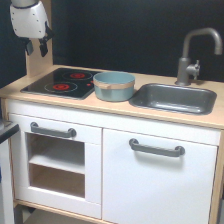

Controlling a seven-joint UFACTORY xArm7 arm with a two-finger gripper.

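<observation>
A white robot arm with a dark gripper (36,47) hangs at the top left, above the back left corner of the counter (30,87). The gripper is small in view, and I cannot tell whether it is open or shut. A light blue pot (114,90) stands on the counter between the black stovetop (60,83) and the steel sink (172,100).
A grey faucet (185,65) rises behind the sink. Below are a white open shelf (58,152) on the left and a closed cabinet door (158,175) with a grey handle (155,147). A dark-edged object (6,130) stands at the left edge.
</observation>
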